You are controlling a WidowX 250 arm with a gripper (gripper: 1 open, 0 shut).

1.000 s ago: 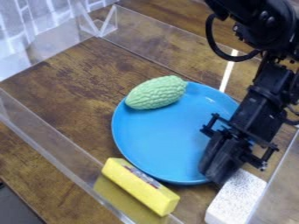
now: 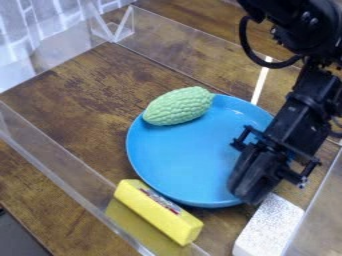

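A blue plate [image 2: 181, 160] lies on the wooden table inside a clear-walled enclosure. A green bumpy oblong toy [image 2: 178, 106] rests on its upper-left rim area. My black gripper [image 2: 251, 172] is low over the right part of the plate, reaching down to its surface; its fingers are dark and overlapping, so I cannot tell how they stand or whether anything is between them.
A yellow block [image 2: 156, 212] lies just below the plate at the front. A white block [image 2: 269, 225] lies at the front right, below the gripper. Bare table [image 2: 74, 120] fills the left side. Clear walls edge the area.
The gripper has shifted slightly up over the last second, and the plate appears shifted very slightly with it. The toy and blocks look unchanged.
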